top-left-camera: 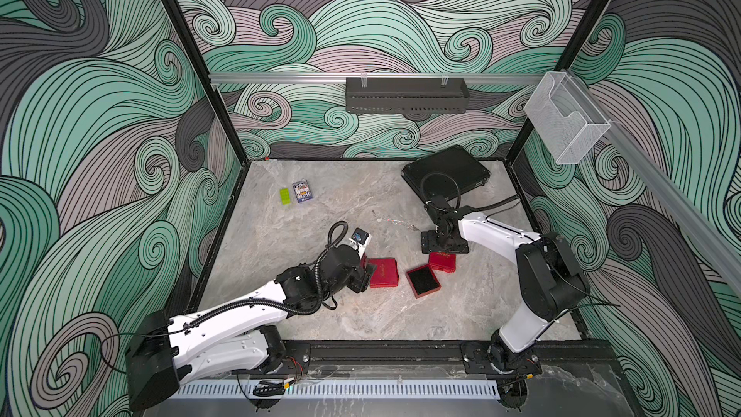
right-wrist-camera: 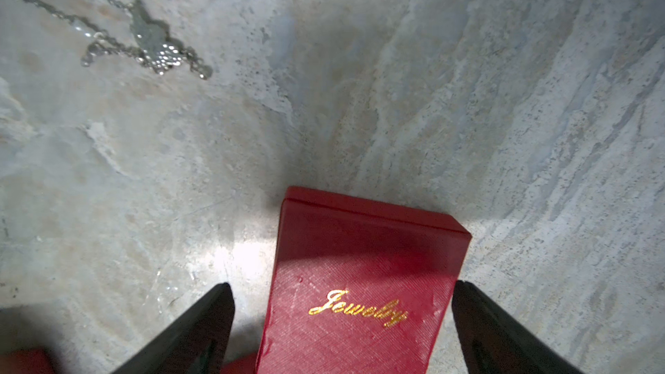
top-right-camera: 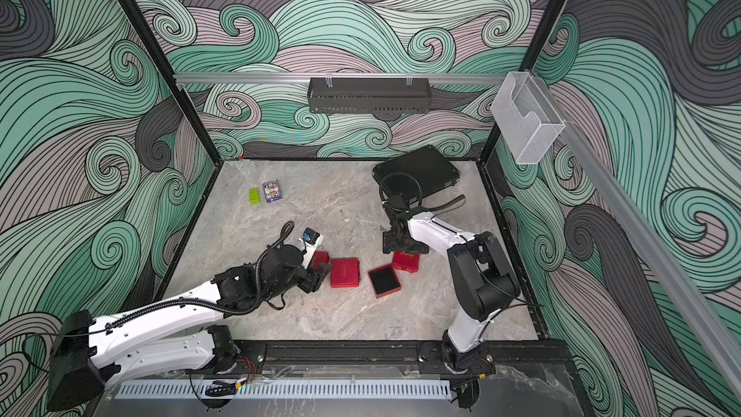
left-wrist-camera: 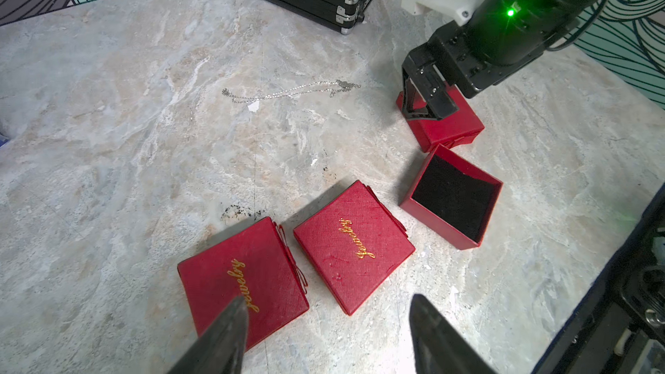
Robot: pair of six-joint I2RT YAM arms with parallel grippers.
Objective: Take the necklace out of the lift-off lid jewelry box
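A silver chain necklace (left-wrist-camera: 291, 92) (right-wrist-camera: 159, 48) lies loose on the table beyond the boxes. An open red box with black lining (left-wrist-camera: 450, 197) has no necklace visible in it; a red lid-topped piece (right-wrist-camera: 360, 277) lies just behind it. Two shut red boxes marked "jewelry" (left-wrist-camera: 242, 280) (left-wrist-camera: 353, 246) lie to the left. My right gripper hangs over the piece behind the open box, its fingertips open either side of it in the right wrist view, holding nothing. My left gripper is open above the left boxes, nothing between its fingers.
A black case (top-left-camera: 445, 172) lies at the back right; a card deck (top-left-camera: 301, 190) and a green item (top-left-camera: 284, 195) at the back left. The table (top-left-camera: 262, 239) is clear at left centre.
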